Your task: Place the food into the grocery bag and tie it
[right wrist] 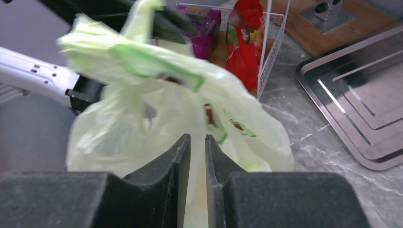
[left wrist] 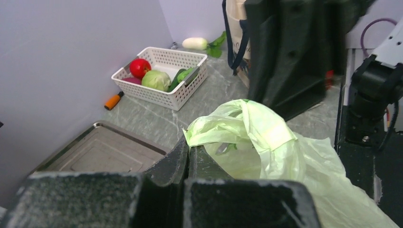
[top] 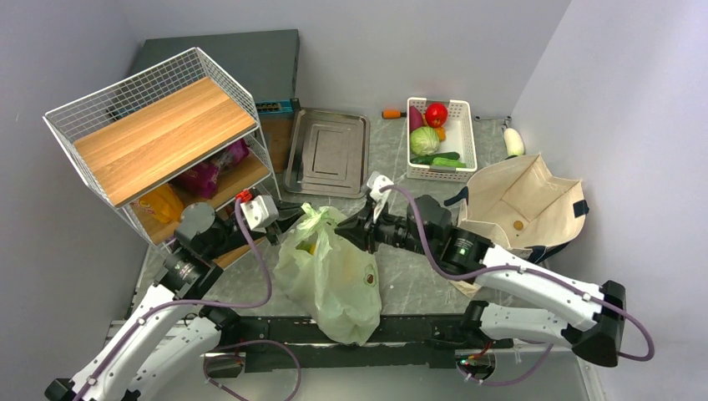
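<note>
The pale green translucent grocery bag [top: 334, 284] stands at the table's front edge, bulging, with a yellowish item [top: 308, 248] showing near its mouth. My left gripper is shut on a thin fold of the bag's handle, seen at the fingertips in the left wrist view. On the bag's other side is my right gripper, part open with a narrow gap between its fingers. In the right wrist view, the bag's plastic [right wrist: 104, 128] rises beyond that gap; I see no plastic pinched between the fingers. The bag's contents are mostly hidden.
Behind the bag lies a metal tray [top: 328, 154]. A white basket [top: 472, 146] of vegetables stands at the back, with a beige tote [top: 534, 200] to its right. The wire rack [top: 200, 63] is close to my left arm. Bare counter [top: 409, 284] shows right of the bag.
</note>
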